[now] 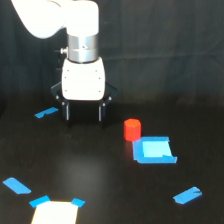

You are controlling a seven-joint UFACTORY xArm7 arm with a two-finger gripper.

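A white robot arm hangs at the upper left, its gripper [84, 108] low over the dark table, fingers apart with nothing visible between them. A red cylinder [132, 129] stands to the right of the gripper. Just beside it lies a light square [156, 149] edged with blue tape. A pale square [54, 213] lies at the bottom left, cut off by the frame, with blue tape at its upper corners.
Blue tape pieces lie at the left [17, 186], lower right [187, 195] and back left [46, 112]. The middle and right of the table are largely clear.
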